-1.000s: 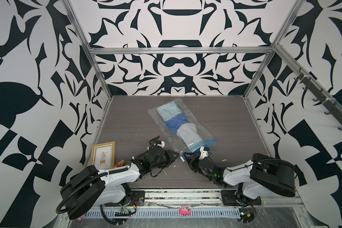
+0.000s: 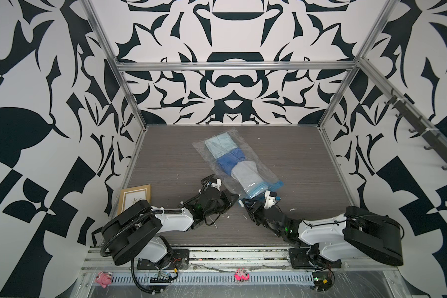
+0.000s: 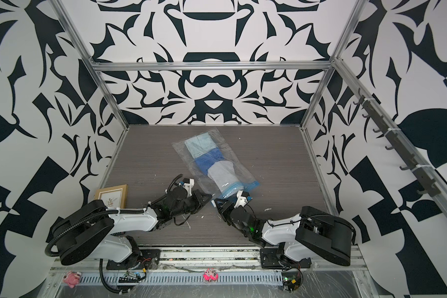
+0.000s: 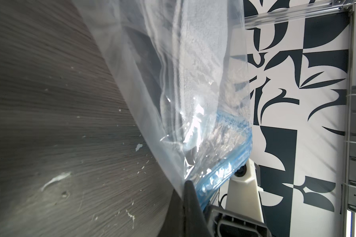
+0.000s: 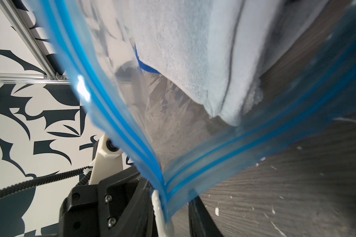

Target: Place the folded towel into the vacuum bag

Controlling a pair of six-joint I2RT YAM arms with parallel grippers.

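Note:
The clear vacuum bag [image 2: 270, 174] lies slantwise on the table, with light blue [image 2: 221, 145], dark blue [image 2: 231, 160] and pale grey-white [image 2: 247, 174] folded towels in a row inside. Its blue zip edge [image 5: 229, 156] spreads in a V in the right wrist view, so the mouth gapes. My left gripper is shut at the bag's near corner, the film running to its fingertips. My right gripper is part open, with the zip edge and a white slider piece [image 5: 159, 209] between its fingers; how firmly it touches them does not show.
A gold picture frame [image 2: 134, 198] stands at the table's left edge, partly behind the left arm. Small white scraps lie about on the table. Free table [image 2: 303, 159] stretches to the right of the bag.
My left gripper has shifted slightly right and the left arm has swung up over part of the picture frame. The right arm's elbow has moved right. The bag and towels lie almost as before.

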